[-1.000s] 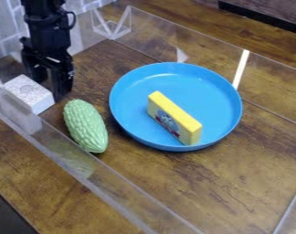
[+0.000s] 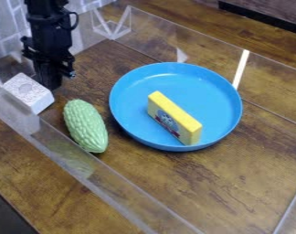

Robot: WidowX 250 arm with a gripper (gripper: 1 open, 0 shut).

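Note:
The black gripper (image 2: 47,57) is at the upper left, raised just above a white speckled block (image 2: 28,91) that rests by the clear left wall. Whether its fingers are open or shut is hard to make out. A pale green bumpy vegetable (image 2: 85,125) lies to the right of the block. A blue plate (image 2: 202,90) holds a yellow box (image 2: 174,117) in the middle of the view.
Clear walls edge the wooden surface (image 2: 212,183). A white strip (image 2: 241,68) lies right of the plate. Bare wood shows at the lower right and between the gripper and the plate.
The gripper has risen slightly, away from the table surface near the block. The block, vegetable, plate and box have not visibly moved.

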